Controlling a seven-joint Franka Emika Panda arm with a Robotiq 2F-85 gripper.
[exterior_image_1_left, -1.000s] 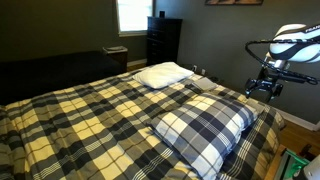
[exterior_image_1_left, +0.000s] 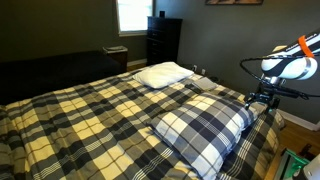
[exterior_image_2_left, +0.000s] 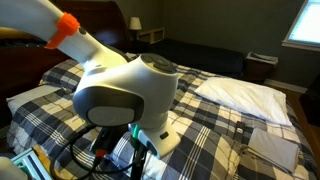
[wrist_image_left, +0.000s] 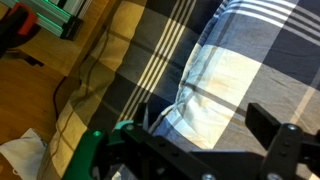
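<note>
A plaid blanket (exterior_image_1_left: 205, 125) in dark blue and white lies bunched over a bed spread (exterior_image_1_left: 90, 125) of black and cream checks. My gripper points down over the blanket's near edge, its fingers (wrist_image_left: 262, 122) wide apart and nothing held between them. In exterior view 1 the gripper (exterior_image_1_left: 257, 103) hangs at the bed's right side, close to the blanket's end. The arm's white body hides much of the blanket in exterior view 2. Whether the fingertips touch the cloth, I cannot tell.
A white pillow (exterior_image_1_left: 160, 75) lies at the bed's far side, with a light, flat object (exterior_image_2_left: 273, 148) near it. Wooden floor (wrist_image_left: 35, 95) shows beside the bed. A dark dresser (exterior_image_1_left: 163, 38) stands at the back.
My arm has come down over the last second, bringing the gripper lower toward the blanket's right end. The bedding looks unchanged.
</note>
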